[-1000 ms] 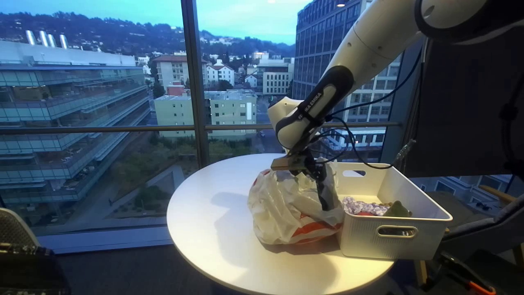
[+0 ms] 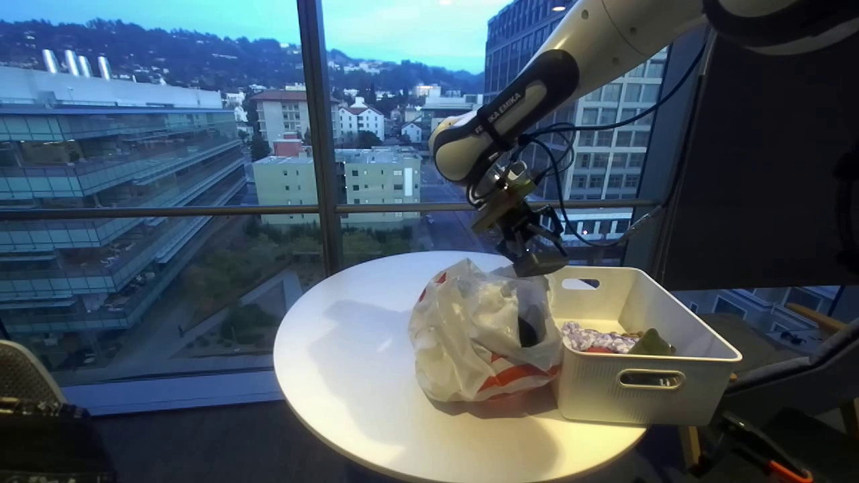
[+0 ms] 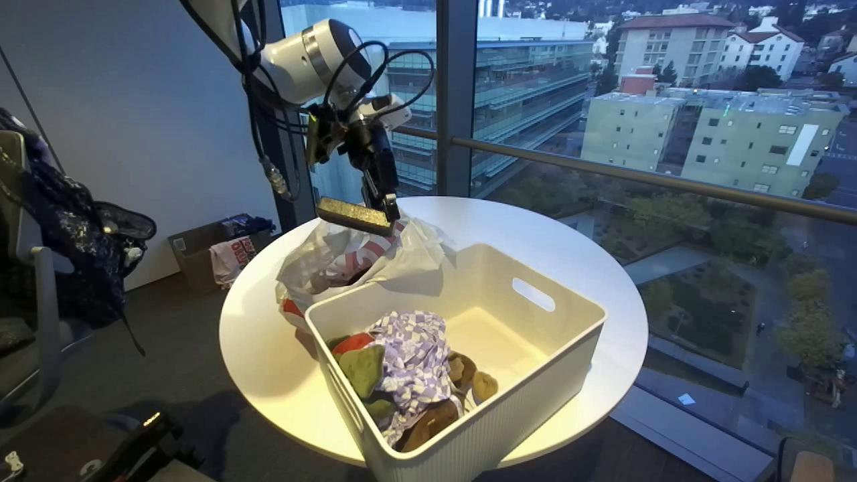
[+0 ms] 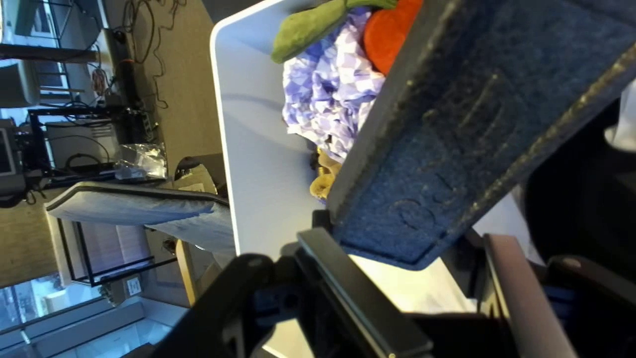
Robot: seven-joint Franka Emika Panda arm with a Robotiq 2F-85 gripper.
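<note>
My gripper is shut on a dark blue block (image 4: 465,131) with brownish edges, which fills much of the wrist view. In exterior view 2 the block (image 3: 353,215) hangs just above the white plastic bag (image 3: 321,257), and its edge looks golden there. The bag (image 2: 467,338), with red print, stands crumpled and open on the round table, against the side of the white bin (image 2: 636,394). Within the bin lie a purple-and-white checked cloth (image 3: 410,353), a green soft item (image 3: 361,369), a red item (image 3: 353,344) and brown pieces (image 3: 434,422).
The far part of the bin floor (image 3: 490,333) is bare. Clear white table (image 2: 346,354) lies to the bag's left in exterior view 1. Tall bin walls stand beside the bag, and a window frame (image 2: 318,121) rises behind the table.
The arm has risen out of the bag and tilted. The gripper was down inside the bag's mouth; now it is above it with the block between its fingers. The bin looks unmoved.
</note>
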